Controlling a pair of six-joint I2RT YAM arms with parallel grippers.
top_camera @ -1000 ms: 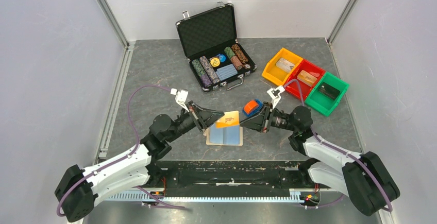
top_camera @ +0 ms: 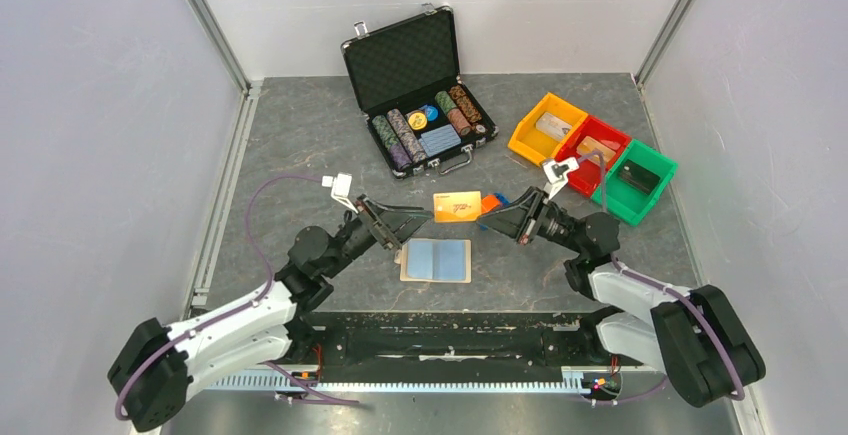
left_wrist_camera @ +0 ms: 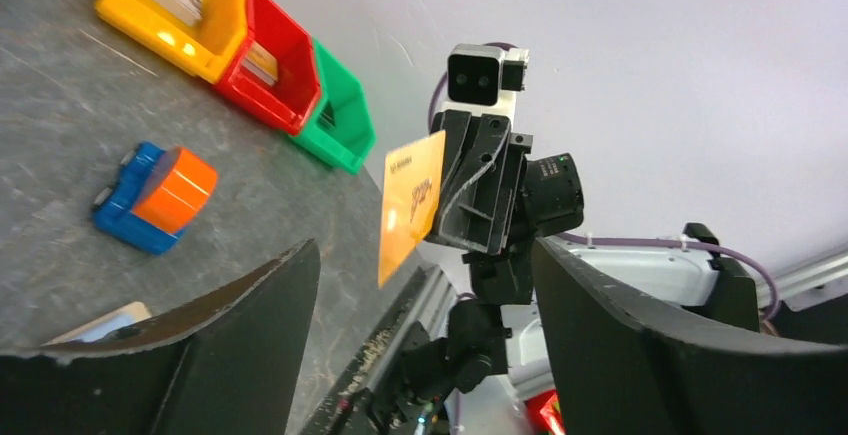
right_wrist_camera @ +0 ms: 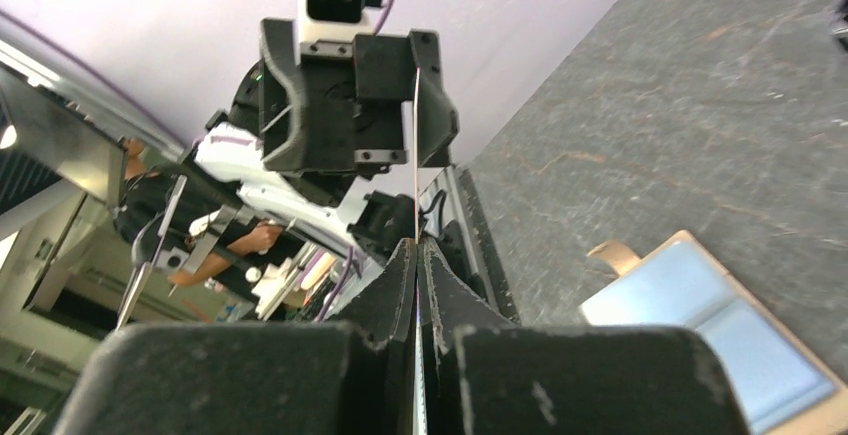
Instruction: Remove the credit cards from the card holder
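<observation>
An orange-yellow credit card (top_camera: 457,206) is held up above the table between the two arms. My right gripper (top_camera: 482,219) is shut on it; in the right wrist view the card (right_wrist_camera: 416,160) shows edge-on, rising from the closed fingertips. My left gripper (top_camera: 431,214) stands open at the card's left end in the top view. The left wrist view shows its fingers (left_wrist_camera: 265,305) wide apart, with the card (left_wrist_camera: 410,200) beyond their tips. The opened card holder (top_camera: 438,261), tan-edged with pale blue sleeves, lies flat on the table below; whether cards remain inside cannot be told.
A blue and orange object (left_wrist_camera: 160,198) sits on the table near my right gripper. Yellow (top_camera: 530,142), red (top_camera: 585,187) and green (top_camera: 632,217) bins stand at the back right. An open chip case (top_camera: 400,55) is at the back.
The card has moved up and slightly right in the top view with my right gripper, turning more level. My left gripper has turned and shows open.
</observation>
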